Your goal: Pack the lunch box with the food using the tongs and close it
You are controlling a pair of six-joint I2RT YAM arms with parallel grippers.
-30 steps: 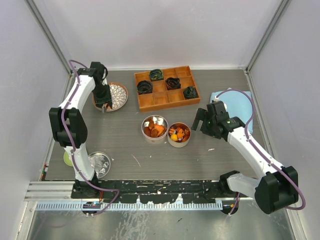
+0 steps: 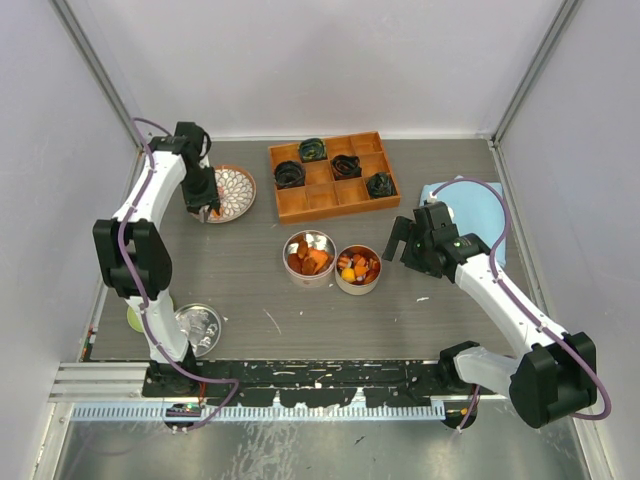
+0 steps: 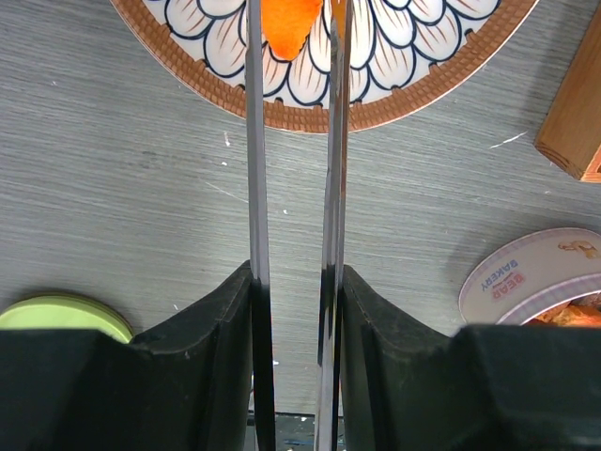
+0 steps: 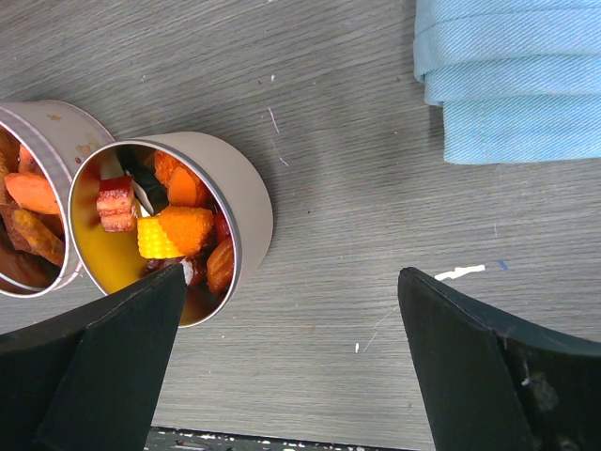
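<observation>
My left gripper is shut on a pair of metal tongs (image 3: 257, 178), whose long arms reach over the patterned plate (image 3: 225, 52). An orange food piece (image 3: 287, 23) shows between the arms near the frame's top; I cannot tell whether they pinch it or it lies on the plate. In the top view this arm is at the back left, covering part of the plate (image 2: 240, 192). My right gripper is open and empty, beside a round container (image 4: 246, 202) of mixed orange, red and yellow food. A second container (image 2: 309, 279) of food stands against it.
An orange-brown compartment box (image 2: 318, 195) at the back holds several dark cups. A folded blue cloth (image 2: 478, 212) lies at the right. A silver lid (image 2: 199, 328) and a green lid (image 2: 134, 319) lie front left. Bare table separates the lids from the containers.
The left gripper has shifted slightly left over the plate, and a bit of orange now shows beside the tongs. My right arm and the containers have stayed still.
</observation>
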